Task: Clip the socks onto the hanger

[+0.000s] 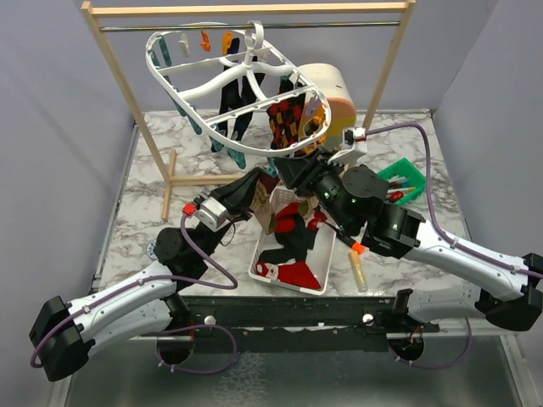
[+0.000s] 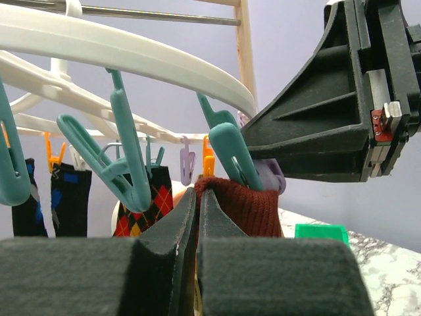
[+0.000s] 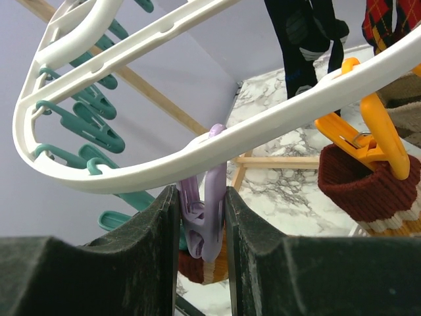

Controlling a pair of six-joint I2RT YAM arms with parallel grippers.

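The white hanger [image 1: 191,91] with its coloured clips hangs from the wooden rack. At its near right end, my right gripper is shut on a purple clip [image 3: 214,197]. My left gripper is shut on the edge of a rust-brown sock cuff [image 2: 253,207], just left of that clip. In the top view the sock's tan part [image 1: 260,206] dangles below. From the right wrist the cuff shows behind the clip's lower end; whether it lies between the clip's jaws I cannot tell. A teal clip [image 2: 231,151] partly covers the purple one.
Dark socks [image 1: 229,97] and a red argyle sock [image 1: 285,114] hang from the hanger. An orange clip [image 3: 378,135] bears another brown cuff. Beneath is a white bin [image 1: 316,287] with red and black socks; a green basket [image 1: 414,174] stands at the right.
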